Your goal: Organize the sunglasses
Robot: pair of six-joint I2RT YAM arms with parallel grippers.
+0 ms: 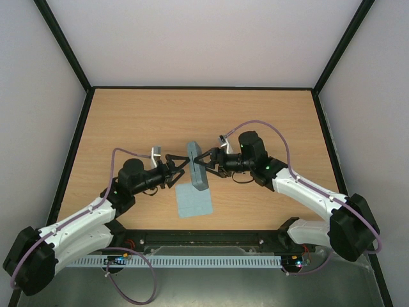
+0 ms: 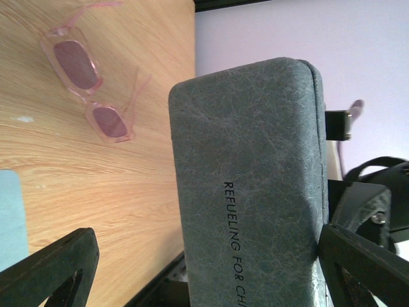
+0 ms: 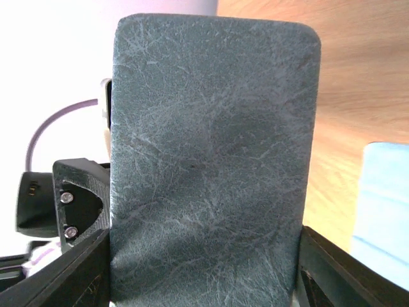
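Observation:
A grey glasses case [image 1: 200,181] is held upright above the table between the two arms. My right gripper [image 1: 201,164] grips it across its width, a finger at each edge in the right wrist view, where the case [image 3: 211,128] looks closed. My left gripper [image 1: 185,165] is open. In the left wrist view the case [image 2: 249,160], lettered on its face, reaches close to the right finger, while the left finger stands clear of it. Pink-framed sunglasses [image 2: 78,65] with dark lenses lie on the table there; I cannot make them out from above.
A light blue cloth [image 1: 195,201] lies flat near the table's front edge, just below the case. The back and both sides of the wooden table [image 1: 204,112] are bare.

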